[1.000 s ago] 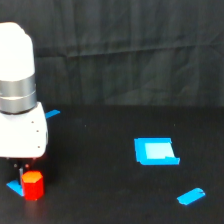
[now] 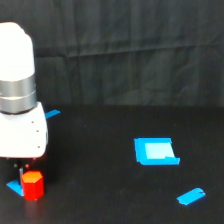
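A small red block (image 2: 32, 190) with a lighter orange, six-sided face stands on the dark table at the lower left. My gripper (image 2: 28, 172) hangs from the white arm right at the block, its dark fingers small and hard to make out against the black surface. The block hides part of them, so whether they touch it or stand apart does not show. Over to the right, blue tape frames a pale square (image 2: 157, 151) on the table.
A strip of blue tape (image 2: 191, 196) lies near the right edge. More blue tape (image 2: 15, 187) shows beside the block, and another bit (image 2: 52, 114) behind the arm. Between block and square the table is bare; a dark curtain (image 2: 130, 60) closes the back.
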